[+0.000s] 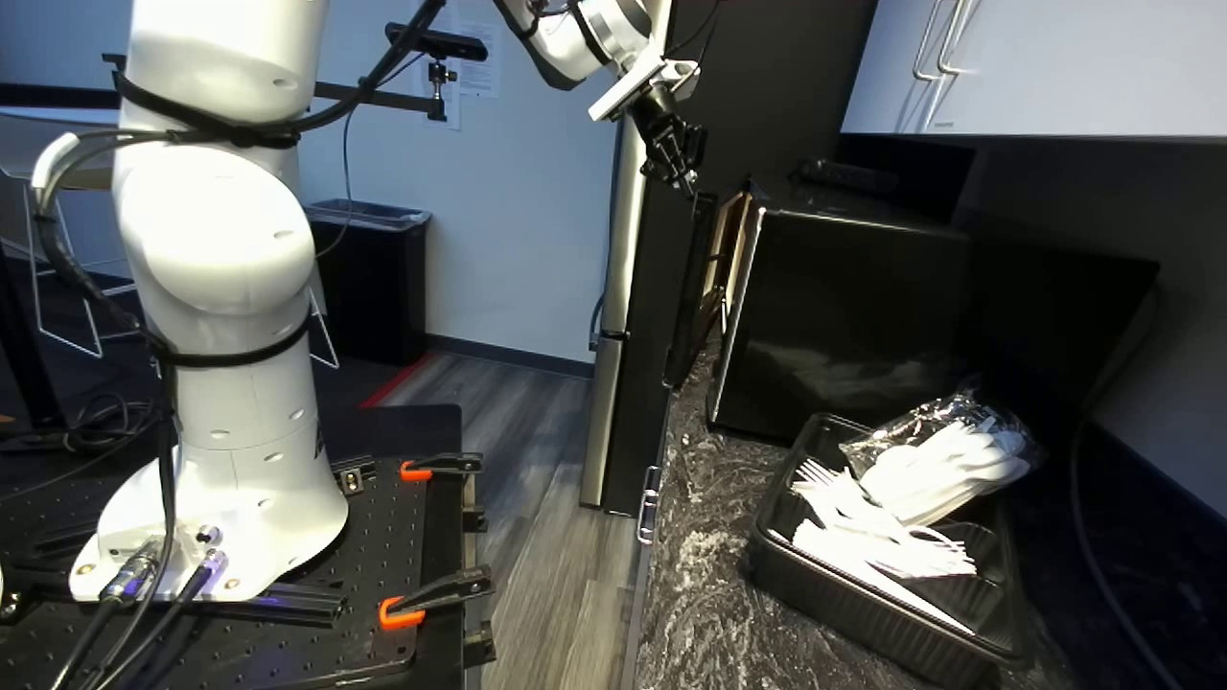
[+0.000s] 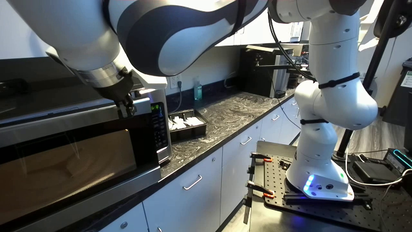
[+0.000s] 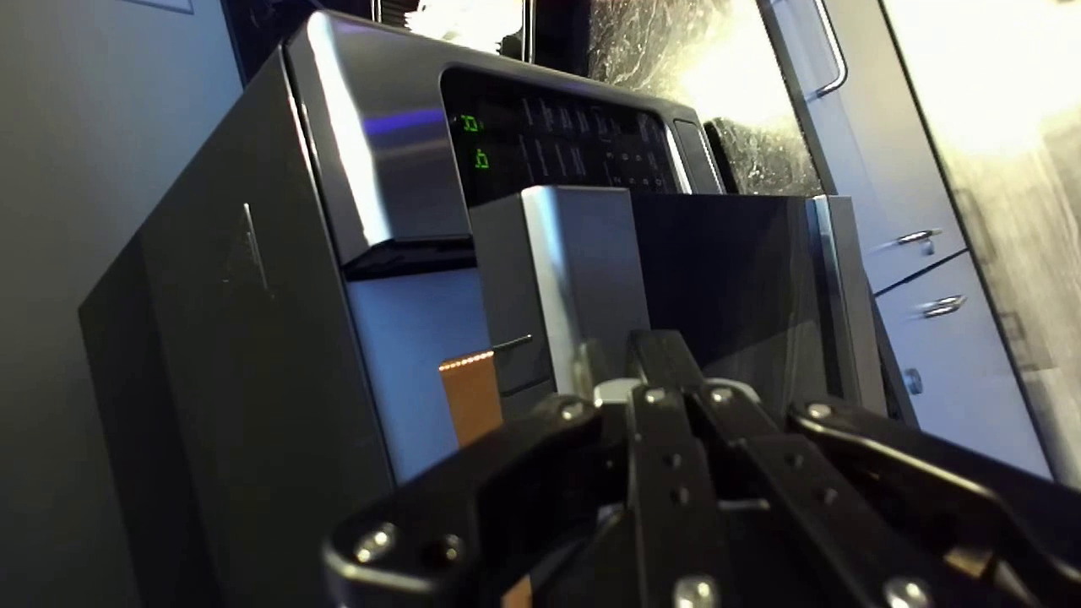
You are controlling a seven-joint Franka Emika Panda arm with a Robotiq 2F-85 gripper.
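Observation:
A microwave [image 1: 851,322] stands on the counter with its door [image 1: 698,293] partly open, a gap left between door and body. In the wrist view the door's steel top edge [image 3: 598,268] stands away from the microwave's front, beside the control panel [image 3: 567,142] with green digits. My gripper [image 1: 687,182] is at the door's upper edge, near its free end, fingers together and nothing seen between them. In the second exterior view the gripper [image 2: 126,111] points down at the steel door frame [image 2: 116,112]. Whether the fingertips touch it is hard to tell.
A black tray [image 1: 886,644] of white plastic cutlery [image 1: 886,517] sits on the dark counter [image 1: 702,529] beside the microwave. White cabinets [image 1: 1047,69] hang overhead. A soap bottle [image 2: 197,91] stands further along, with clear counter in between.

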